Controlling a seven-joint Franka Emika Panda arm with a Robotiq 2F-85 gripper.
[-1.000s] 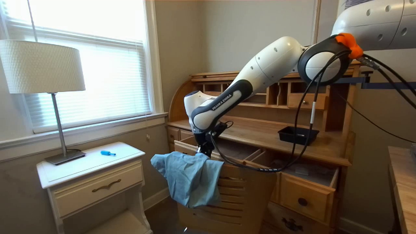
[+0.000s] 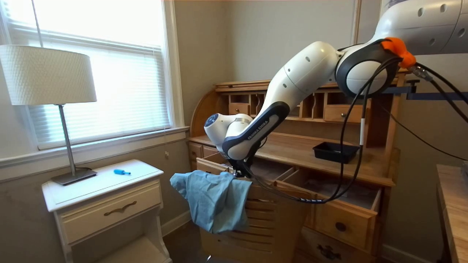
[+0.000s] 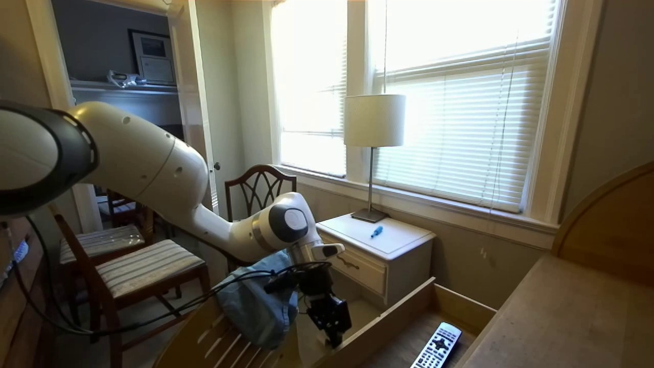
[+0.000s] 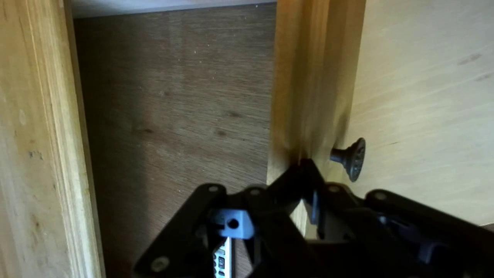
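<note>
A pulled-out wooden desk drawer (image 4: 185, 106) fills much of the wrist view, its front panel (image 4: 319, 60) running down the middle. A dark round knob (image 4: 355, 160) sticks out from that front. My gripper is shut, its fingertips close together over the top of the front panel, just left of the knob; whether anything is pinched between them is hidden. In exterior view 2 the gripper (image 3: 334, 342) points down at the drawer's front edge. A remote control (image 3: 438, 345) lies inside the drawer, partly hidden by the gripper in the wrist view.
A chair back (image 2: 267, 219) draped with blue cloth (image 2: 215, 197) stands close before the drawer. A second open drawer (image 2: 346, 214) is farther right. The desktop bears a black tray (image 2: 335, 152). A white nightstand (image 2: 105, 175) holds a lamp and a blue object (image 2: 121, 172).
The forearm and wrist have lowered, and the wrist has tilted. The gripper has moved down and slightly right, behind the cloth-draped chair back in exterior view 1.
</note>
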